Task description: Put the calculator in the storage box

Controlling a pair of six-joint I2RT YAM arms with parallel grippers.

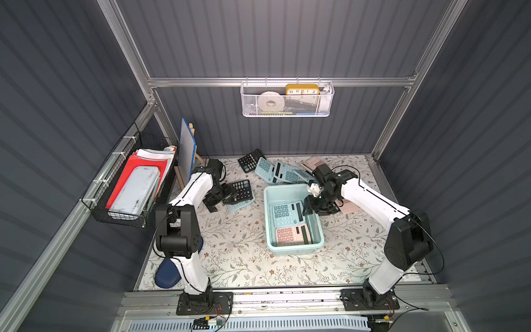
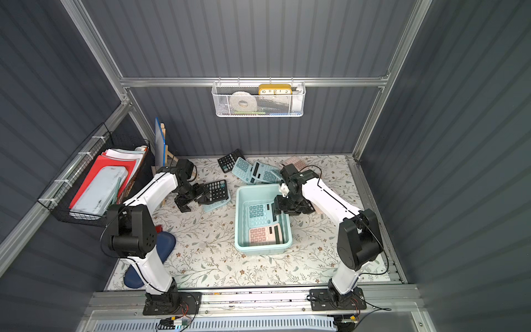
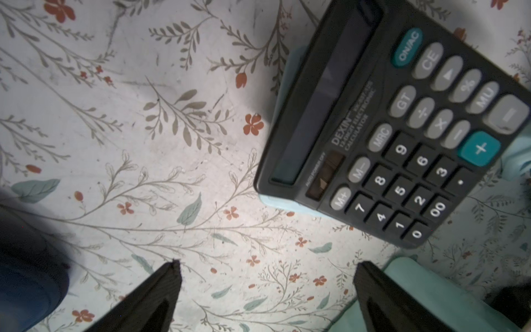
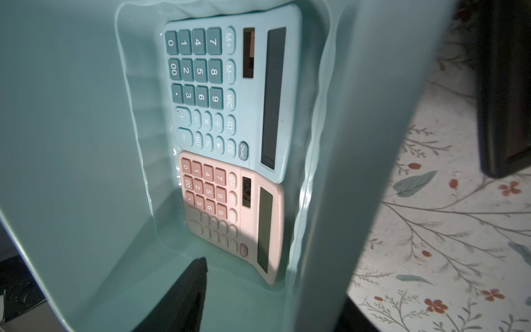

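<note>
The teal storage box [image 1: 293, 249] holds a light blue calculator [image 4: 232, 83] and a pink calculator [image 4: 226, 215] side by side. My right gripper [image 1: 312, 205] is at the box's right rim; its fingertips show in the right wrist view, apart, with part of one hidden behind the rim. My left gripper stands open and empty beside a black calculator [image 3: 387, 121], which rests on a light blue one [image 3: 276, 202] left of the box.
More calculators [image 1: 284, 172] lie behind the box, partly stacked. A whiteboard [image 1: 187, 149] and a black wire basket [image 1: 127, 220] stand at the left. A dark blue object [image 1: 168, 271] lies at the front left. The front middle is clear.
</note>
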